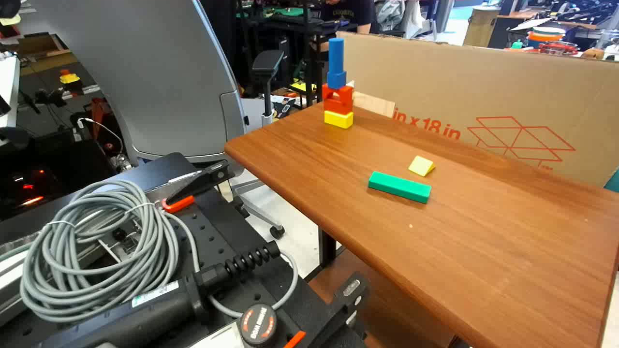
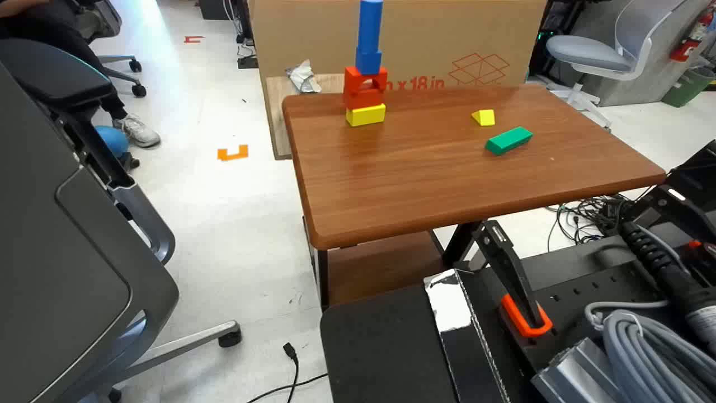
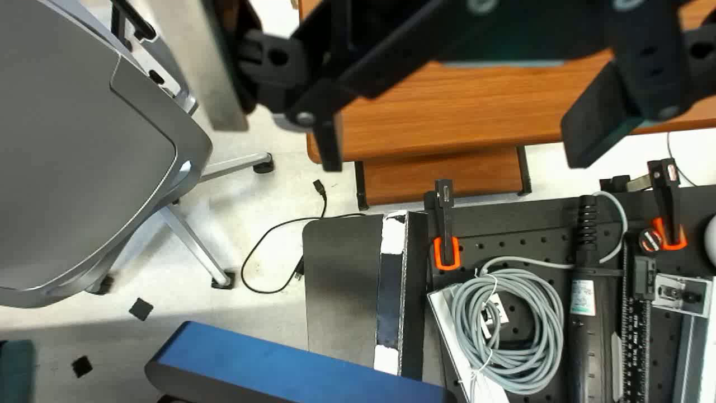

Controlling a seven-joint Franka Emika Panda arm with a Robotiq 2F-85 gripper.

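A tower stands near the table's far corner in exterior view 1. Its base is a yellow block (image 1: 338, 119), with red pieces (image 1: 338, 101) above it, including an arch. On top are a short blue block (image 1: 336, 79) and a tall blue cylinder (image 1: 336, 55), upright. Apart from the tower, a long green block (image 2: 509, 140) lies flat, close to a small yellow wedge (image 2: 484, 117). My gripper appears only in the wrist view, its fingers (image 3: 596, 127) spread wide and nothing between them. The tower cannot be seen there.
The wooden table (image 1: 493, 249) is bare towards the front and right. A tall cardboard sheet (image 1: 493, 81) stands behind it. Grey chairs flank the table's left side. A black bench with clamps and a coiled grey cable (image 3: 517, 336) is near the robot.
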